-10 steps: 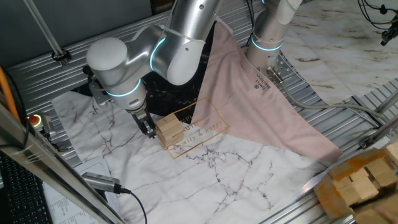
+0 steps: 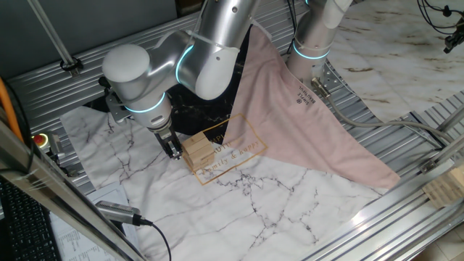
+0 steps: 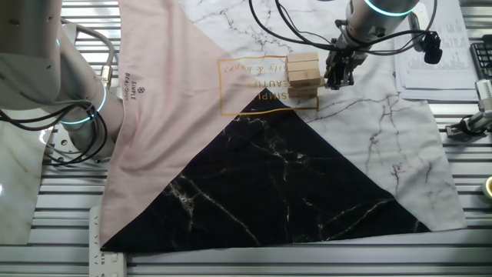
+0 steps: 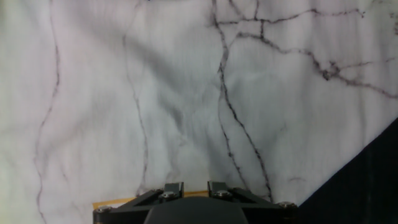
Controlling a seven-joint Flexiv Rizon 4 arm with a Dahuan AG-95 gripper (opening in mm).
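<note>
A small stack of pale wooden blocks (image 2: pixel 197 151) stands on the cloth, partly over its gold printed frame; it also shows as stacked blocks (image 3: pixel 304 71) in exterior view 2. My gripper (image 2: pixel 175 153) points down right beside the stack, at its outer side. In exterior view 2 the gripper (image 3: pixel 338 77) is close against the blocks' end; whether it touches them is unclear. From the wrist, the gripper has its fingertips a little apart, with cloth showing through the gap and no block visible between them.
The cloth (image 2: pixel 268 210) is white marble, pink and black, with wide bare areas. My arm's base (image 2: pixel 310 54) stands behind it. Part of a box of blocks (image 2: pixel 444 190) shows at the right edge. A cabled device (image 2: pixel 119 213), papers and a keyboard (image 2: pixel 25 225) lie at the left.
The box of blocks at the lower right has moved mostly out of view to the right. My gripper and the stack look unmoved.
</note>
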